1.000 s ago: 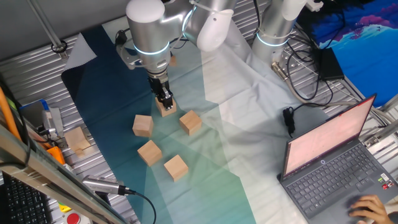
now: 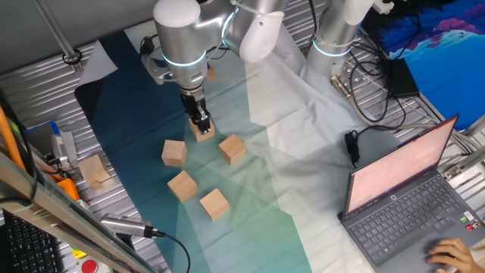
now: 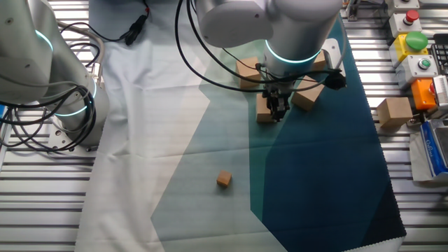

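My gripper points down at one wooden cube in exterior view 1 and covers part of its top. In exterior view 2 the dark fingertips of the gripper overlap the right side of that same cube. Whether the fingers are parted or closed, and whether they touch the cube, cannot be made out. Around it on the cloth lie other wooden cubes: one at left, one at right, and two lower down, a cube and another cube. A much smaller block lies apart on the cloth.
A laptop with a person's hand on it occupies the lower right. Another wooden block sits off the cloth at left. Control buttons line the right edge. The pale cloth is largely clear.
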